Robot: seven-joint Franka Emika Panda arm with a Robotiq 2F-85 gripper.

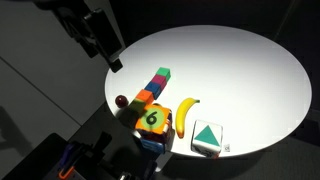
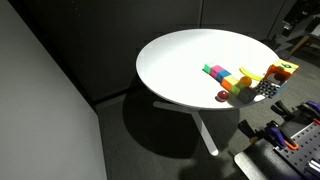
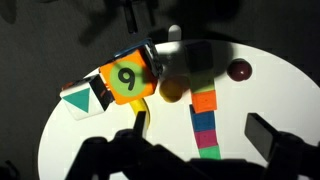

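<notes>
My gripper stands open over the white round table, its fingers wide apart with nothing between them. In exterior view 1 it hangs at the upper left, clear of the objects. A row of small coloured blocks point(image 3: 204, 122), orange, blue, magenta and green among them, runs below the gap between the fingers. To the left are an orange cube with a number on a green disc point(image 3: 128, 77), a white cube with a teal triangle point(image 3: 85, 99) and a yellow banana point(image 1: 181, 117). In the wrist view the left finger and the number cube hide part of the banana.
A dark red ball point(image 3: 239, 69) rests near the table edge, and a yellow-orange ball point(image 3: 172, 90) sits between the number cube and the row. Much of the table point(image 1: 245, 75) is bare on the side away from these objects.
</notes>
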